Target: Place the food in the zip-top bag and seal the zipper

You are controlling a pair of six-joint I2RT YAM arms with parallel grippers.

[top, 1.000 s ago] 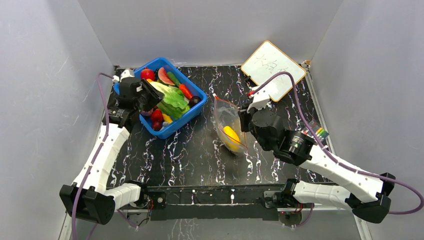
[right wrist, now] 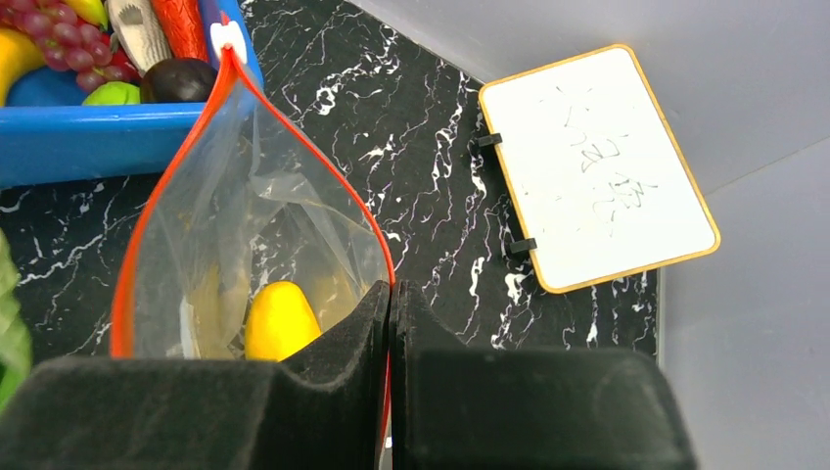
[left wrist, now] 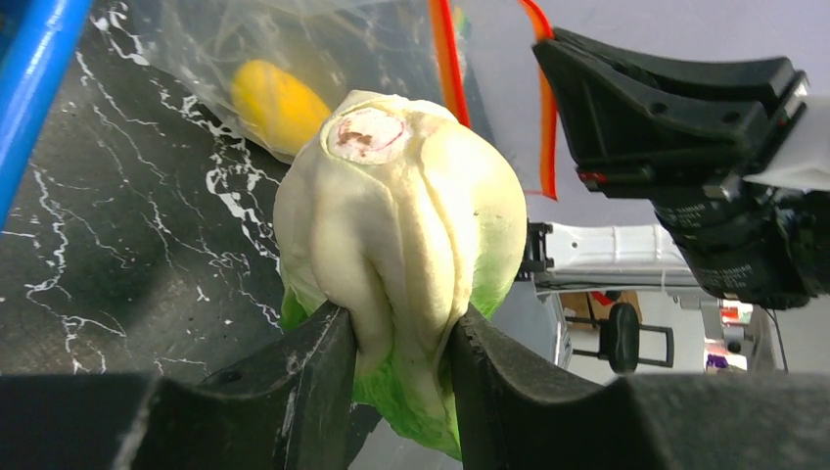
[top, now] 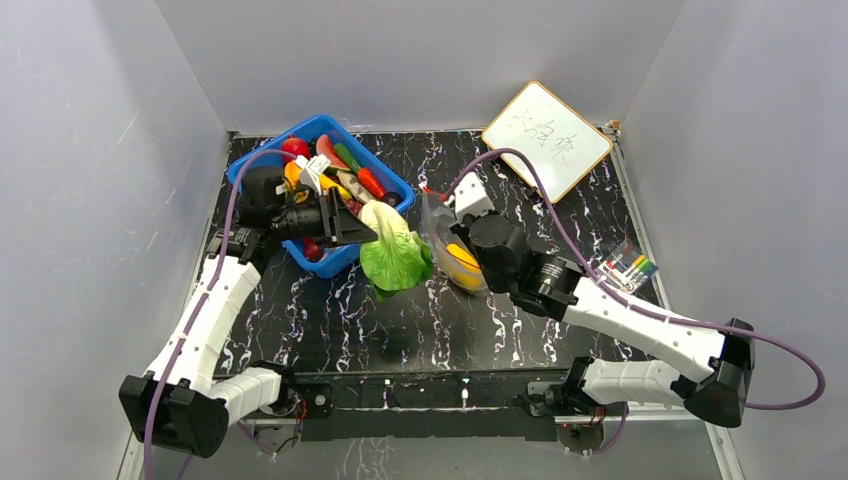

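A leafy lettuce [top: 395, 255] with a pale stem end [left wrist: 391, 186] is clamped in my left gripper, lifted just right of the blue bin. The clear zip bag [right wrist: 215, 245] with red zipper edges stands open on the table, a yellow food item [right wrist: 281, 321] inside. My right gripper is shut on the bag's rim at its right edge, holding it up.
The blue bin [right wrist: 117, 117] holds mixed toy fruit and vegetables. A whiteboard [top: 545, 140] lies at the back right, a pack of coloured markers [top: 628, 268] at the right edge. The front table is clear.
My left gripper has lifted the lettuce out of the bin and moved right toward the bag. My right gripper and the bag's top have shifted left.
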